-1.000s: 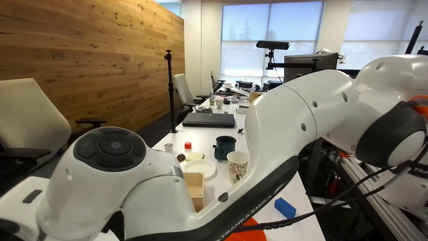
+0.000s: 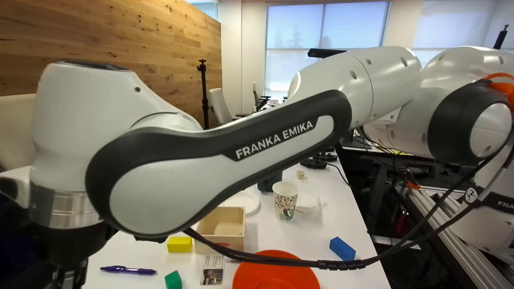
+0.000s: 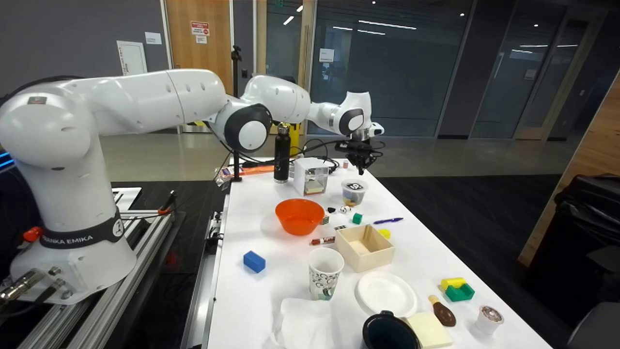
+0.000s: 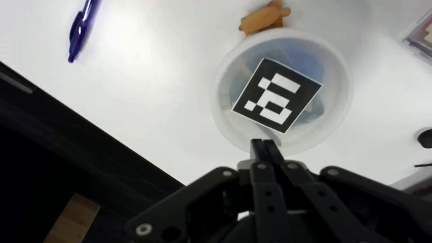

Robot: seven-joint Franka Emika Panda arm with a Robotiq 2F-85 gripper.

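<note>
My gripper is shut, its black fingertips together; I see no object between them. It hangs over the near rim of a round translucent tub [image 4: 336, 117], which has a black-and-white square marker [image 4: 279, 95] on top and bluish contents. In exterior view 2 the gripper [image 3: 361, 169] hovers above the same tub [image 3: 353, 195] at the table's far end. Whether the fingertips touch the tub cannot be told. In exterior view 1 the bottom edge of the picture cuts off the gripper.
Close by lie a purple pen [image 4: 83, 28] and a brown toy figure [image 4: 263, 19]. An orange bowl [image 3: 299, 218], a wooden box [image 3: 364, 250], a paper cup [image 3: 324, 273] and a clear-sided box [image 3: 311, 176] stand on the table. The table edge runs near the gripper.
The forearm and hand have shifted in exterior view 1; the hand now points down at the left. The pen, yellow block and green block have come into sight there.
</note>
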